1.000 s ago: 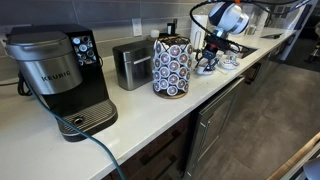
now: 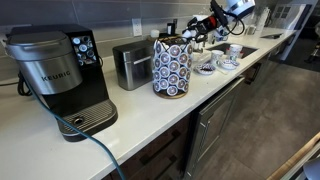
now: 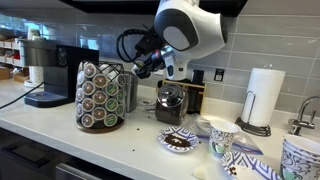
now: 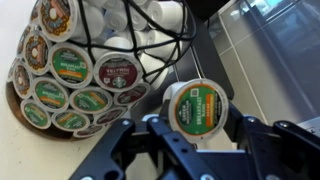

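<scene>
In the wrist view a coffee pod [image 4: 199, 108] with a green and orange lid sits between the fingers of my gripper, which is shut on it. The pod carousel [image 3: 100, 97], a round rack full of pods, stands on the counter. My gripper [image 3: 146, 68] hangs above the counter just right of the carousel's top in the second exterior view. From the first exterior view, the gripper [image 2: 187, 36] shows small, close behind the rack's upper edge. Whether it touches the rack cannot be told.
A Keurig coffee maker [image 2: 65, 80] and a dark metal box [image 2: 133, 64] stand along the wall. A dark jar [image 3: 171, 102], patterned bowls [image 3: 178, 139], patterned cups [image 3: 222, 136] and a paper towel roll [image 3: 262, 97] occupy the other side. Bare counter [image 3: 130, 146] lies before the carousel.
My arm has risen from over the bowls and moved toward the carousel. In the first exterior view the gripper now sits higher and farther left. The carousel has not moved.
</scene>
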